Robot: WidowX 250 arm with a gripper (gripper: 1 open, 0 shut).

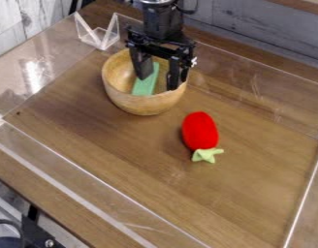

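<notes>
The black gripper (159, 60) is over a wooden bowl (143, 103), its fingers reaching down into the bowl on either side of a green object (144, 82). Whether the fingers touch or hold the green object is hard to tell. A red vegetable-like toy (201, 132) with a pale green leafy end lies on the wooden table (136, 174), right of and in front of the bowl.
A clear plastic piece (100, 33) stands at the back left of the bowl. A wall runs along the back. The front and right of the table are mostly clear.
</notes>
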